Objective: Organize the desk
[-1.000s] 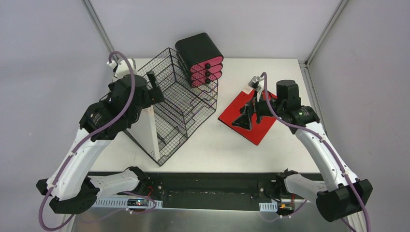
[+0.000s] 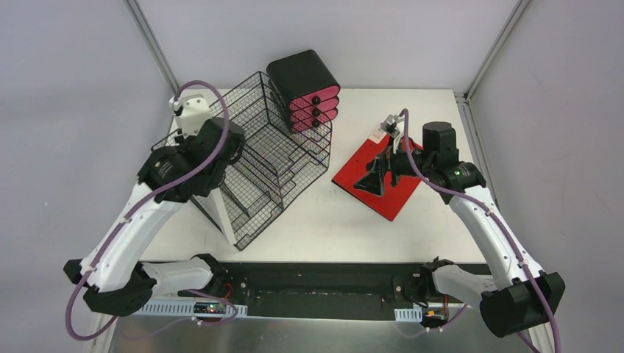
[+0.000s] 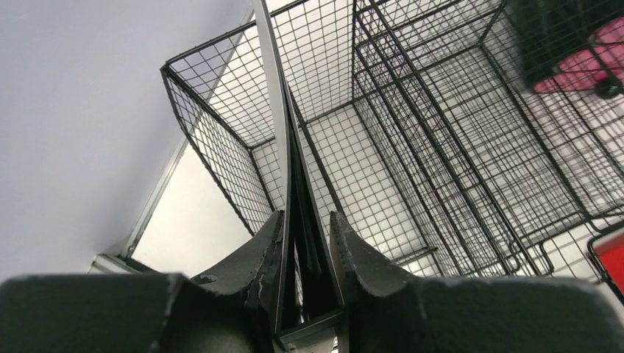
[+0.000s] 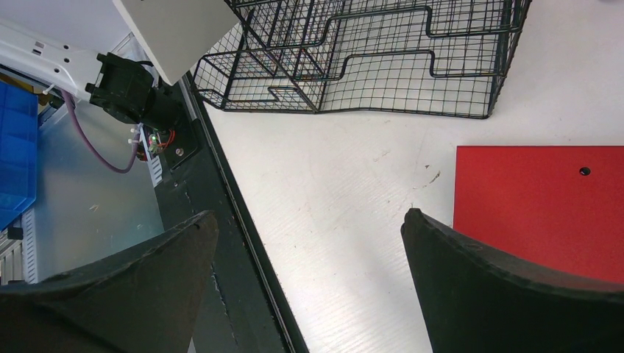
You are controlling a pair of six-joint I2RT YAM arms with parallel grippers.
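A black wire rack (image 2: 283, 173) with compartments stands on the left half of the desk. My left gripper is shut on a white board (image 2: 221, 213), held upright above the rack's left part, seen edge-on in the left wrist view (image 3: 271, 66). My right gripper (image 2: 375, 176) hangs open over a red folder (image 2: 390, 198) lying on the desk; in the right wrist view its fingers frame bare desk and the red folder (image 4: 537, 198).
A black and pink drawer unit (image 2: 302, 77) stands at the back, against the rack. The desk's front middle and right side around the folder are bare. Walls bound the back and both sides.
The left arm has swung about, its fingertips going toward the left, and the white board's visible part in the rack has shifted and narrowed. The right arm is practically still.
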